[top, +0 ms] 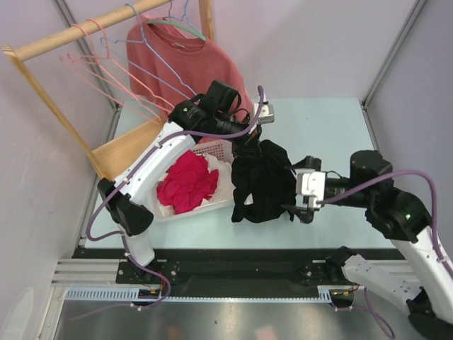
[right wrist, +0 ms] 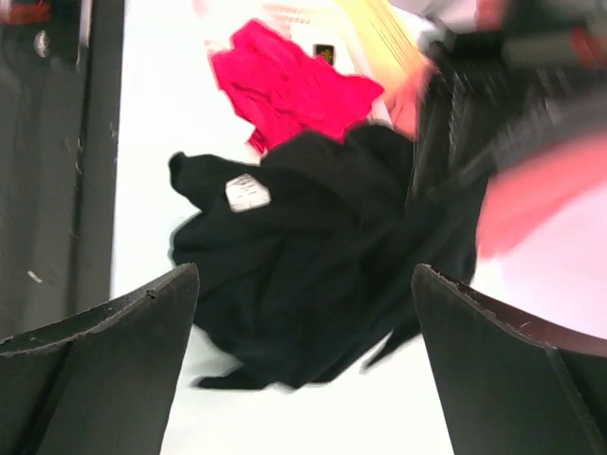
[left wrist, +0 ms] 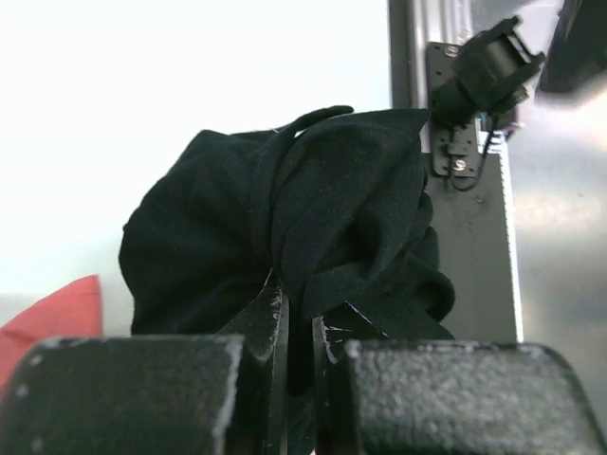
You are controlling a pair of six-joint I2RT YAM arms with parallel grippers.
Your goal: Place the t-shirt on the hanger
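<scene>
A black t-shirt (top: 262,188) hangs bunched over the table right of the basket, with a small white patch low on it. My left gripper is shut on its upper part; in the left wrist view the cloth rises from between the fingers. My right gripper is open beside the shirt's right side, the black cloth in front of its fingers in the right wrist view, blurred. Empty pink and blue hangers (top: 145,44) hang on the wooden rack (top: 71,30) at the upper left.
A pink sweatshirt (top: 184,60) hangs on a green hanger at the back. A white basket (top: 223,149) holds red (top: 185,184) and white clothes. The table (top: 318,127) is clear at the back right and front right.
</scene>
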